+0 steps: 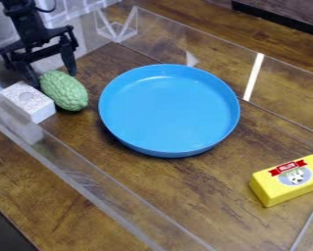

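My black gripper (pixel 35 50) is at the upper left, open, its fingers spread just above and behind a green ribbed oblong object (pixel 66 90), which looks like a vegetable. A white block (pixel 29 102) lies to the left of that green object, partly behind the clear wall. Whether my fingers touch the green object is hard to tell.
A large blue plate (pixel 170 110) fills the middle of the wooden table (pixel 159 206). A yellow box (pixel 286 180) with a red label lies at the lower right. Clear plastic walls edge the area. Bare wood shows at the bottom and upper right.
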